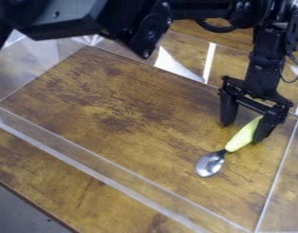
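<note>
A spoon with a pale yellow-green handle (241, 137) and a silver bowl (210, 164) lies on the wooden surface (102, 118), toward the right. My black gripper (246, 117) is low over the upper end of the handle, open, its fingers to either side of it. Part of the handle's end is hidden by the gripper.
Clear plastic walls (109, 169) edge the wooden area. White patches of glare show on the plastic at the back. The middle and left of the surface are clear. My arm spans the top of the view.
</note>
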